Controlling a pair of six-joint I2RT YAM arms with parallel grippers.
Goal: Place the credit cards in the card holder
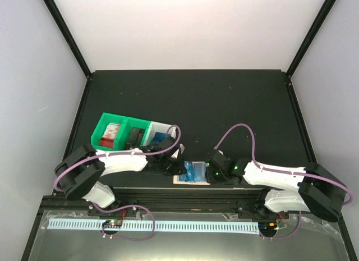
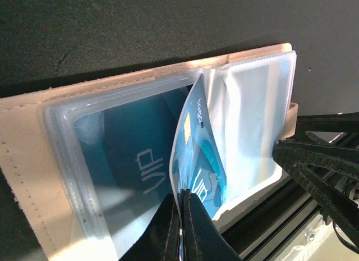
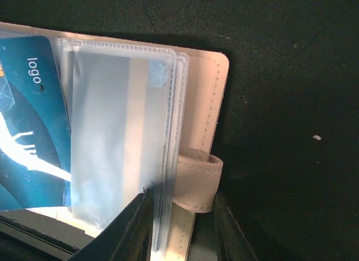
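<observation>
The card holder (image 1: 199, 174) lies open at the table's front edge, its tan cover (image 3: 205, 87) and clear sleeves (image 3: 120, 120) showing. In the left wrist view a blue card (image 2: 199, 154) stands tilted in it, with my left gripper shut on that card's edge. A blue card also shows inside the left sleeve (image 2: 126, 160). My right gripper is at the holder's right side, fingers apart either side of the tan strap (image 3: 196, 182); whether it touches is unclear.
A green divided box (image 1: 120, 118) with cards and a dark item, and a white tray (image 1: 162, 129) with blue cards, sit behind the left arm. The back and right of the dark table are clear.
</observation>
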